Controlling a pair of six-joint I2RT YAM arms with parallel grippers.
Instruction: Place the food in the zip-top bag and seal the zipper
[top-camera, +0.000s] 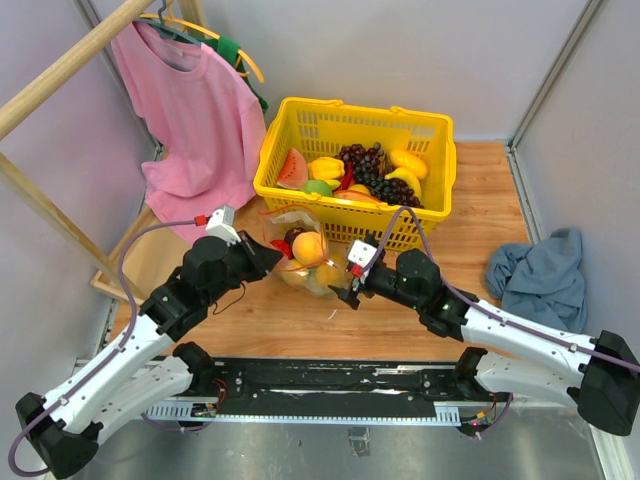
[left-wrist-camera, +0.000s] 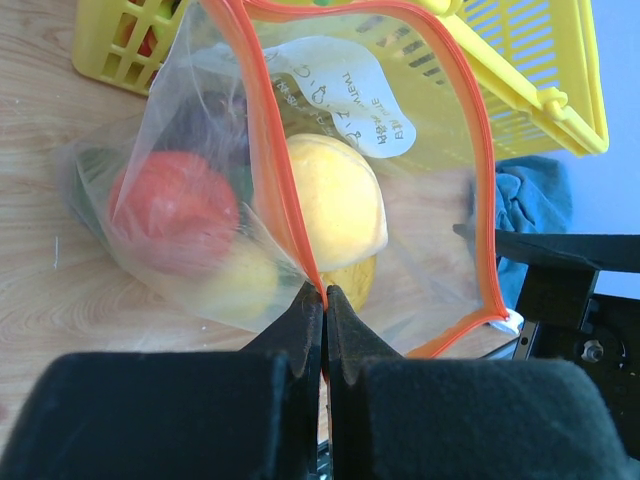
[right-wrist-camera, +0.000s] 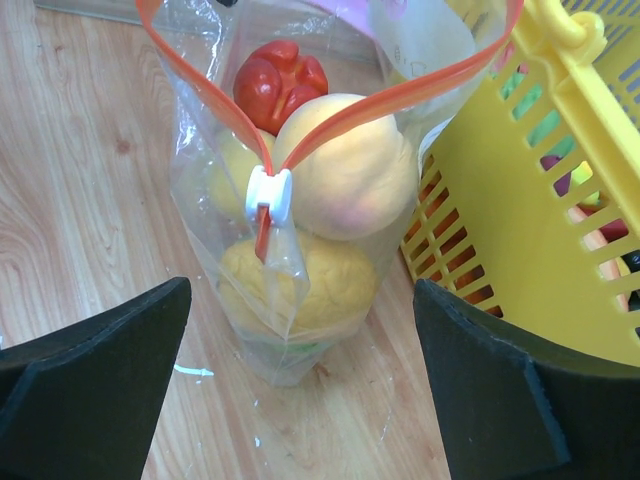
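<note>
A clear zip-top bag (top-camera: 300, 270) with an orange zipper rim stands on the wood, its mouth gaping. Inside show a peach (right-wrist-camera: 350, 165), a red pepper-like piece (right-wrist-camera: 278, 85) and a yellow lumpy piece (right-wrist-camera: 300, 285). My left gripper is shut at one end of the orange rim, with the thin film and rim running between its fingertips. At the other end of the rim sits the white slider (right-wrist-camera: 268, 193). My right gripper is open, its fingers either side of the view, slider and bag ahead between them, untouched.
The yellow basket (top-camera: 355, 115) of toy fruit stands right behind the bag. A pink shirt (top-camera: 190, 110) hangs from a wooden rack at back left. A blue cloth (top-camera: 540, 280) lies at the right. Bare wood lies in front of the bag.
</note>
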